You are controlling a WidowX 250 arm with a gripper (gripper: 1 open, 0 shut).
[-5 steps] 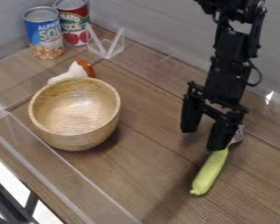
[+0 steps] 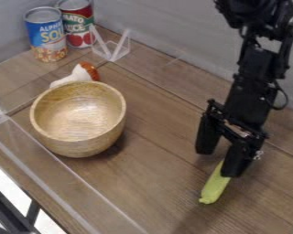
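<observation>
The black gripper point(image 2: 220, 155) hangs low over the right side of the wooden table, its two fingers apart. A pale green elongated object point(image 2: 214, 187) lies on the table beneath it, its far end partly hidden by the right finger. I cannot tell whether the fingers touch it. A wooden bowl point(image 2: 78, 120) stands at the left.
Two cans, a blue one point(image 2: 47, 35) and a red one point(image 2: 77, 23), stand at the back left. A small red-and-white object point(image 2: 76, 76) lies behind the bowl. The centre of the table point(image 2: 143, 164) is clear, with a wall behind.
The gripper has come down and slightly toward the camera, over the green object, covering more of its far end. The other things have stayed put.
</observation>
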